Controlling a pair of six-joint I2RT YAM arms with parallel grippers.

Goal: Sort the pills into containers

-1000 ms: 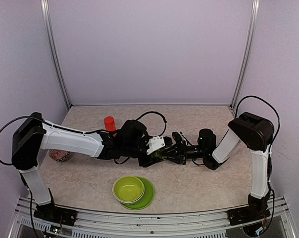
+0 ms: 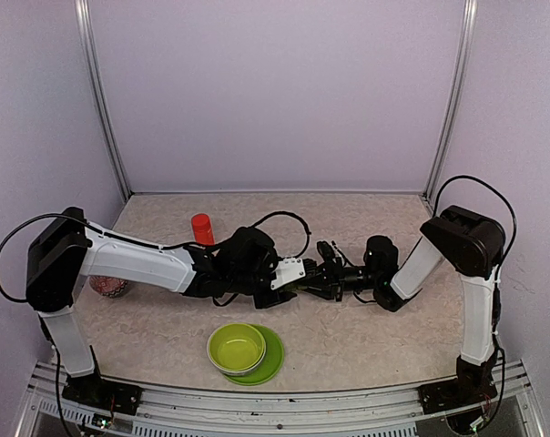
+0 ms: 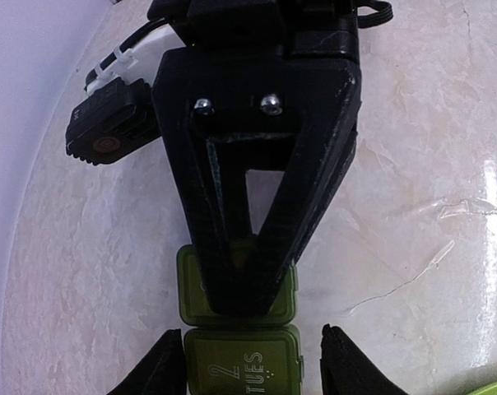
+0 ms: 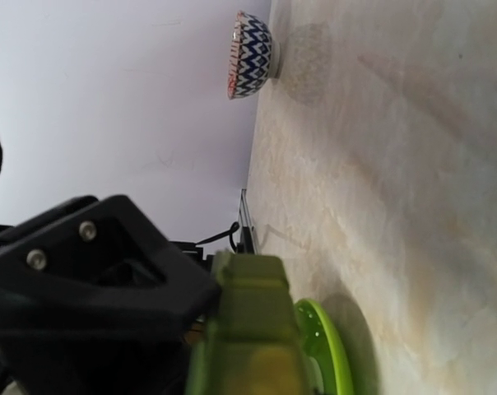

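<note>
A green pill organizer (image 3: 240,362) is held in the air where both arms meet at the table's middle; one lid reads "2 TUES". My right gripper (image 2: 316,278) is shut on it; in the right wrist view the organizer (image 4: 248,321) fills the lower middle, blurred. My left gripper has its fingers spread either side of the TUES compartment, the right finger slightly apart from it. The green bowl (image 2: 236,346) sits on a green plate (image 2: 268,369) at the front. No pills can be made out.
A red cylinder (image 2: 201,228) stands at the back left. A patterned bowl (image 4: 253,53) is at the left, partly behind the left arm in the top view. The back right and right of the table are clear.
My left arm has shifted slightly down in the top view since about a second ago. The right arm looks unmoved.
</note>
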